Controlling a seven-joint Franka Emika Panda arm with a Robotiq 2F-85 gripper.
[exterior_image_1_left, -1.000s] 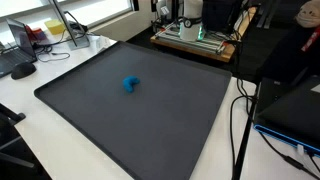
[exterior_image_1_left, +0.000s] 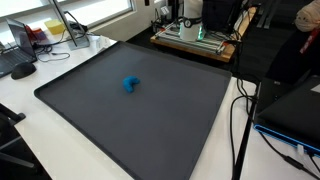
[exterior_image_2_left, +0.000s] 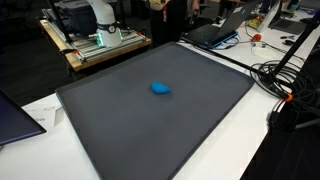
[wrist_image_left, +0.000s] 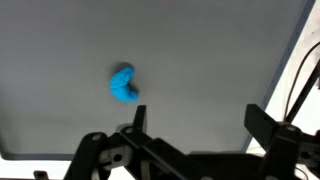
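Note:
A small curved blue object (exterior_image_1_left: 130, 84) lies alone on the dark grey board (exterior_image_1_left: 160, 125). In exterior view 2 the same blue object (exterior_image_2_left: 160, 88) rests towards the back of the board. From the wrist view, the blue object (wrist_image_left: 123, 84) is left of centre, with bare board around it. My gripper is open, its two dark fingers wide apart at the bottom of that view and nothing between them. The gripper seems well above the board. In exterior view 1 the fingertips do not show.
White table (exterior_image_1_left: 60, 140) surrounds the board. A laptop (exterior_image_1_left: 15, 62) stands beyond its left corner in exterior view 1. Black cables (exterior_image_2_left: 285, 80) run along the table's right side in exterior view 2. Most of the board is clear.

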